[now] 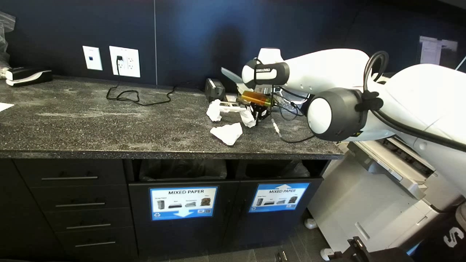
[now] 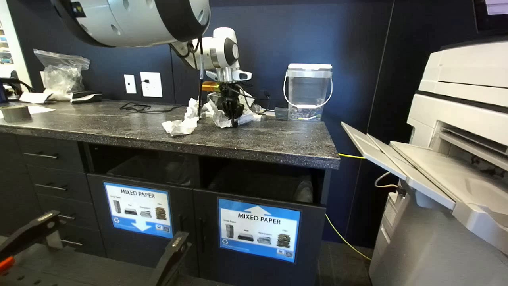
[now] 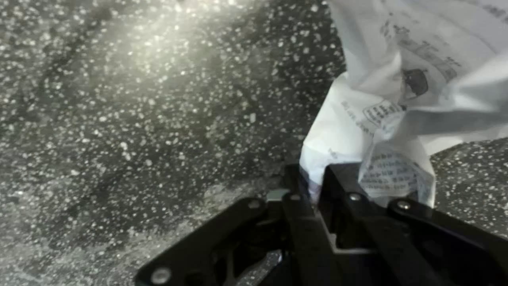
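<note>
A crumpled sheet of white printed paper (image 3: 381,109) is pinched at one edge between the black fingers of my gripper, which is shut on it. The rest of that sheet spreads up and to the right in the wrist view. In exterior view 1 the gripper (image 1: 260,114) is low over the counter, with the held paper (image 1: 247,117) at its left. Two other white crumpled pieces lie apart from it: a front piece (image 1: 227,133) and one farther left (image 1: 214,111). Exterior view 2 shows the gripper (image 2: 233,113) pointing down by the paper.
Below the counter (image 1: 87,126) are two bin openings labelled Mixed Paper, left (image 1: 183,169) and right (image 1: 277,168). A clear bucket (image 2: 308,93) stands at the back near the counter's end. A small dark box (image 1: 214,90) sits behind the papers; the counter's left is mostly clear.
</note>
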